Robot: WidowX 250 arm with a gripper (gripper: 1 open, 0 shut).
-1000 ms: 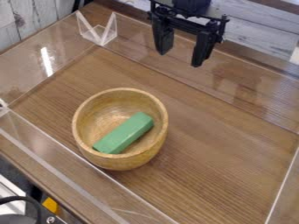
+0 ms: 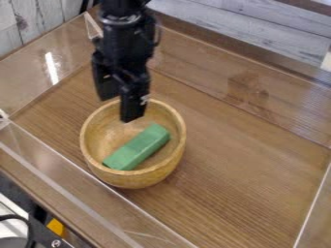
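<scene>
A black gripper (image 2: 119, 97) hangs over the back left of a round wooden bowl (image 2: 93, 145), its fingers pointing down and apart, with nothing seen between them. Inside the bowl a green block (image 2: 137, 148) lies at a slant from the front left to the back right.
The wooden table (image 2: 246, 165) is clear to the right of the bowl and behind it. White ledges or walls run along the back right and the left edge. A dark cable and a small yellow object appear at the lower left, outside the table.
The gripper has moved from the back middle of the table leftward and forward to above the bowl. The bowl and green block have not visibly moved.
</scene>
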